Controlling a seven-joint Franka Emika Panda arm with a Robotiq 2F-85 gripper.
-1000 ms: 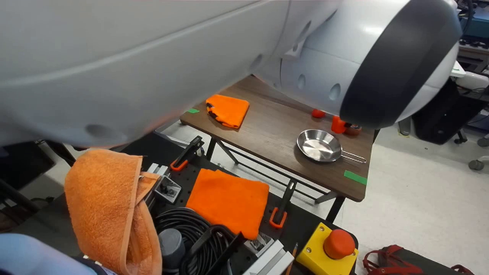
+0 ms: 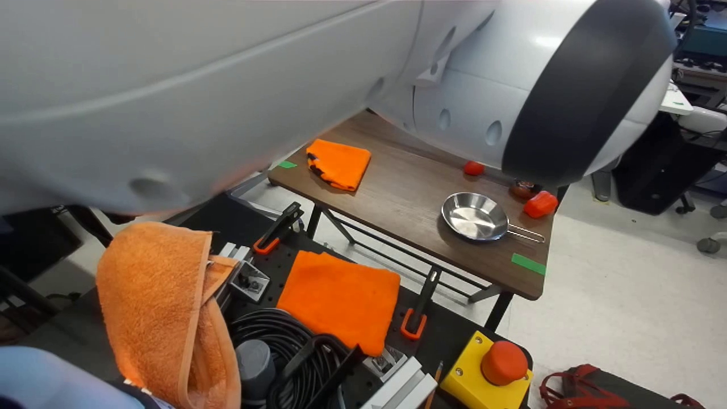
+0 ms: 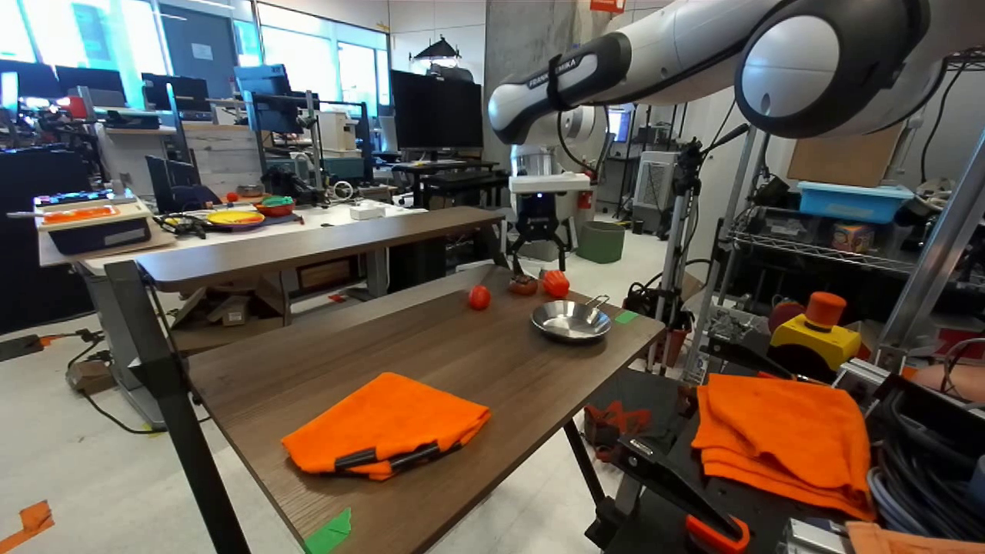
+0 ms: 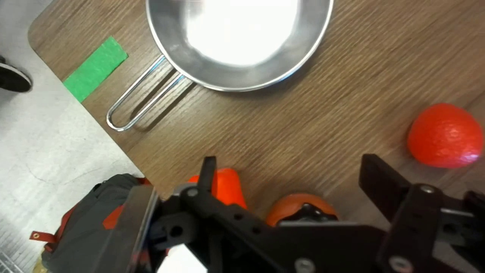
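Note:
My gripper is open, its fingers wide apart with nothing held between them; the exterior view 2 shows it (image 3: pixel 538 264) over the far right part of the table. Close to its left finger in the wrist view lies a red-orange pepper-like piece (image 4: pixel 230 187), partly covered by that finger. Between the fingers, lower down, a brownish-orange round item with a dark top (image 4: pixel 298 205) is half hidden by the gripper body. A smooth red piece (image 4: pixel 445 135) rests off to the right. The steel pan (image 4: pixel 236 75) stands apart from them, its wire handle toward the table edge.
A folded orange cloth (image 3: pixel 388 420) lies at the table's other end. Bare wood (image 3: pixel 369 346) stretches between cloth and pan. Green tape (image 2: pixel 529 263) marks the edge near the pan handle. An emergency-stop button (image 2: pixel 504 362) stands on the nearer bench.
The red-orange piece was on the pan side of the brownish item; now it lies on the other side, nearer the table's right edge. My arm has shifted slightly left in exterior view 1.

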